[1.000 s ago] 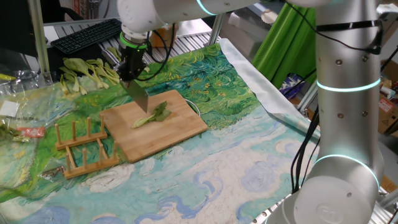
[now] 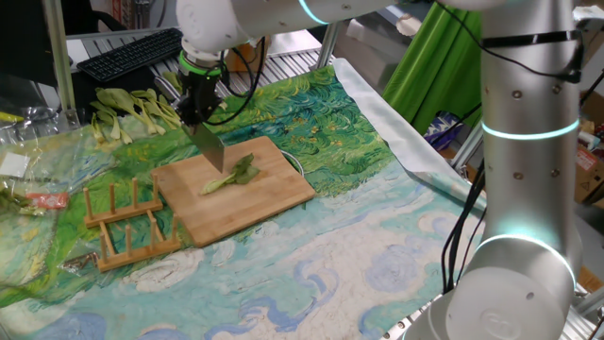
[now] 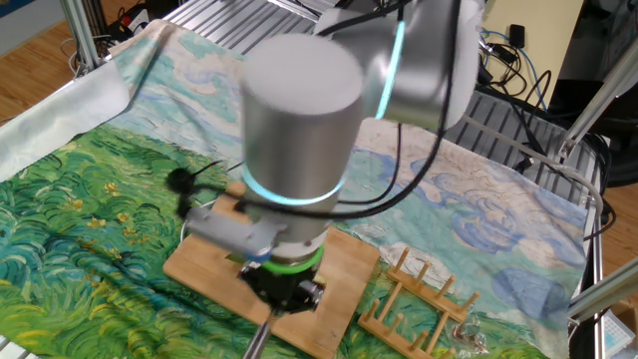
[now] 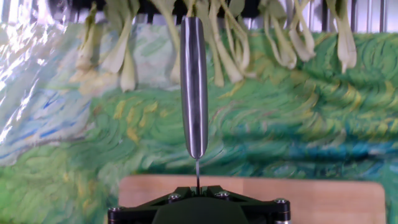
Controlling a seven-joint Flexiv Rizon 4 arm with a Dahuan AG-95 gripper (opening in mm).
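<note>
My gripper (image 2: 196, 111) is shut on a kitchen knife, its broad blade (image 2: 209, 149) pointing down over the far side of the wooden cutting board (image 2: 274, 196). In the wrist view the steel handle (image 4: 194, 87) sticks out ahead of the fingers, and a thin metal edge runs between the fingers. A green leafy vegetable (image 2: 236, 177) lies on the board, close to the blade's lower corner; whether they touch I cannot tell. In exterior view 2 the arm covers most of the vegetable, and the knife's steel handle shows but the blade (image 3: 261, 339) is hidden.
Beside the board stands a wooden peg rack (image 2: 139, 238). Several more leafy stalks (image 2: 132, 106) lie at the back edge of the cloth, near a clear plastic bag (image 2: 38, 156). The patterned cloth (image 2: 368, 255) is bare in front and to the right.
The arm and knife are in about the same place as a second ago. Vegetable, board and rack look unmoved.
</note>
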